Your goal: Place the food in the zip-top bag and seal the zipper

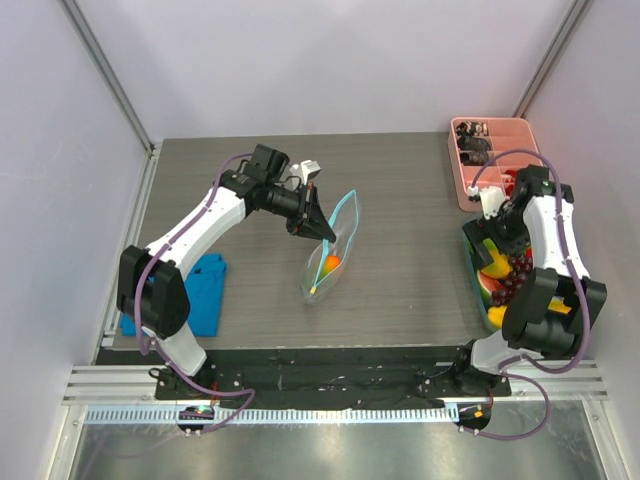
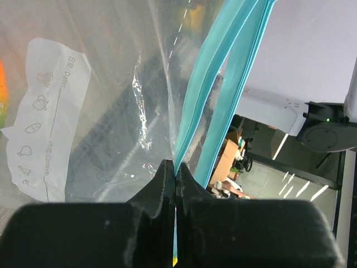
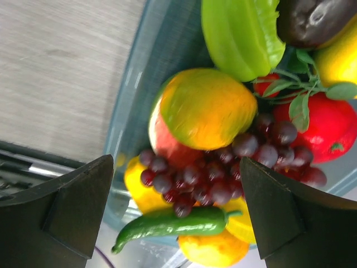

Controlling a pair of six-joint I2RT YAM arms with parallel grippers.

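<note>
The clear zip top bag point(image 1: 340, 255) stands open on the table, an orange food point(image 1: 330, 264) inside. My left gripper is shut on the bag's blue zipper edge. My right gripper is open over the bin of food point(image 3: 134, 84), with nothing held; below it are a yellow-orange fruit point(image 3: 206, 106), a green piece point(image 3: 237, 39), grapes point(image 3: 220, 184), a green pepper point(image 3: 178, 223), a tomato point(image 3: 323, 128) and an eggplant point(image 3: 301, 19).
A pink divided tray point(image 1: 510, 135) sits at the back right. Blue cloths point(image 1: 205, 290) lie at the left. The middle right of the table point(image 1: 410, 220) is bare.
</note>
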